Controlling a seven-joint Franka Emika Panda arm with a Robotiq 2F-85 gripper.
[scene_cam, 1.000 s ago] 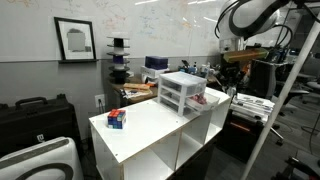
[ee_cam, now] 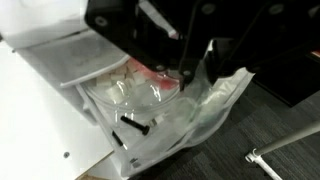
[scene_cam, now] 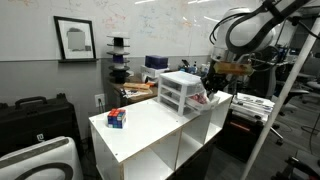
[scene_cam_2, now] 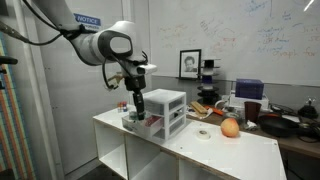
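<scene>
A white drawer unit with clear drawers stands on the white shelf top, one drawer pulled out. My dark gripper is low over this open drawer, its fingers shut on a clear plastic bag. White pieces and something reddish show through the clear plastic. A black stick-like item lies in the drawer. From the other side, the gripper appears right at the drawer's front.
On the white shelf top are a red-and-blue box, an orange round object and a roll of tape. Bare surface lies between them. Dark floor shows beside the open drawer.
My gripper has come down towards the open drawer and now sits at it; a second ago it was higher and further right. The drawer unit looks unmoved.
</scene>
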